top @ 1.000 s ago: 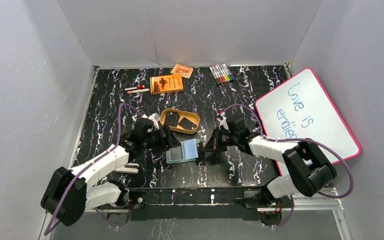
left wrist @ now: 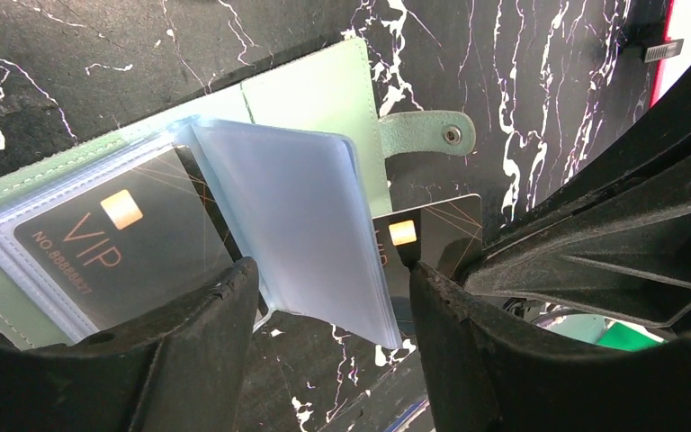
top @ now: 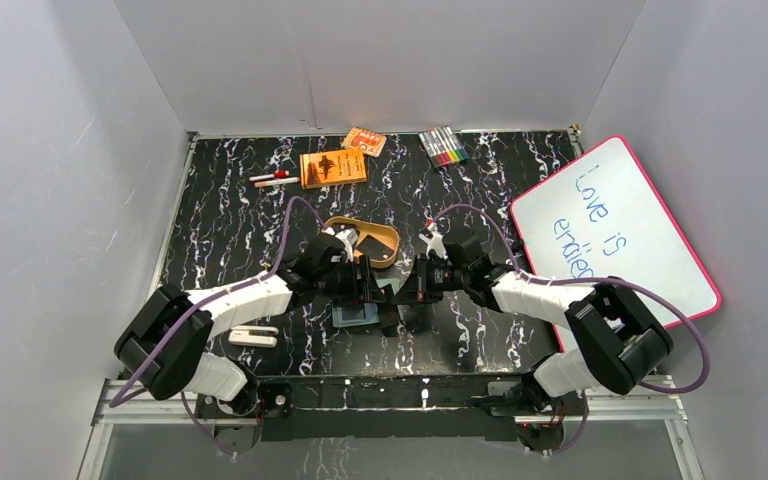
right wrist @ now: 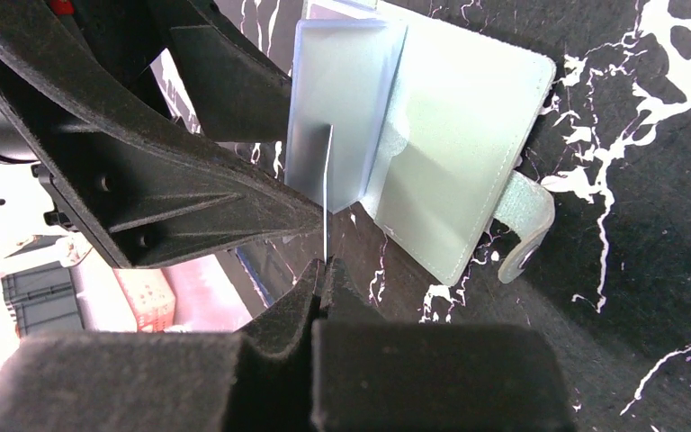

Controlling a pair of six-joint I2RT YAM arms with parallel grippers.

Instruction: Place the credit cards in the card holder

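Observation:
The pale green card holder lies unfolded, with a VIP card inside one clear bluish pocket. Another bluish sleeve stands raised between the spread fingers of my left gripper. The gripper is part open; whether either finger touches the sleeve I cannot tell. Seen edge-on in the right wrist view, a thin black card rises from the tips of my right gripper, which is shut on it. That card's face shows beside the raised sleeve, partly behind it in the left wrist view.
A tan basket with more dark cards stands just behind the grippers. Books, markers and pens are at the back. A whiteboard lies on the right; a white object sits front left. Both grippers are close together.
My left gripper has moved right over the card holder, covering much of it from above. The right gripper and its card have shifted slightly left, closer to the sleeve.

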